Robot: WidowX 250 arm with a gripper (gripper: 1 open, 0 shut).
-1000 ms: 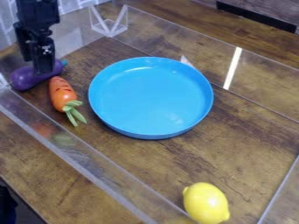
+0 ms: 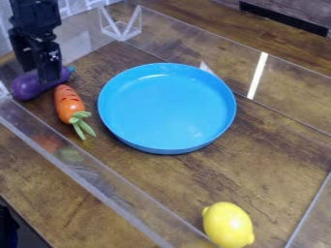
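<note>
My black gripper (image 2: 46,66) is at the upper left, its fingers pointing down just above a purple eggplant (image 2: 29,87); whether they touch it is unclear. An orange carrot (image 2: 70,103) with a green top lies right beside the eggplant. A round blue tray (image 2: 165,108) sits in the middle. A yellow lemon (image 2: 227,224) lies near the bottom right.
Clear plastic walls border the wooden work surface (image 2: 265,145). A small white wire-like object (image 2: 119,27) stands at the back left. Bare wood is free right of and below the tray.
The carrot, tray and lemon have not moved.
</note>
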